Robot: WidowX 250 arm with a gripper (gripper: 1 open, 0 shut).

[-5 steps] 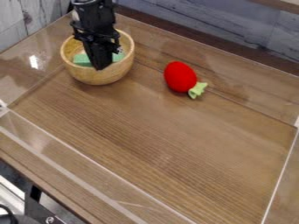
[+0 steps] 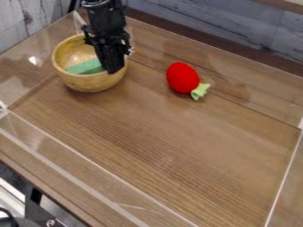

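My gripper [image 2: 110,49], dark metal with thin linkages, reaches down from the top of the camera view into the right half of a yellowish wooden bowl [image 2: 77,82] at the upper left. A green object [image 2: 85,66] lies inside the bowl, just left of and below the fingertips. Whether the fingers hold anything or how far apart they stand is hard to make out.
A red object with a light green end [image 2: 182,77], like a toy vegetable, lies right of the bowl on the wooden table [image 2: 166,160]. The front and right of the table are clear.
My gripper has moved slightly right and down within the bowl. The bowl sits a little lower and further left in view, and the green object has shifted toward the front.
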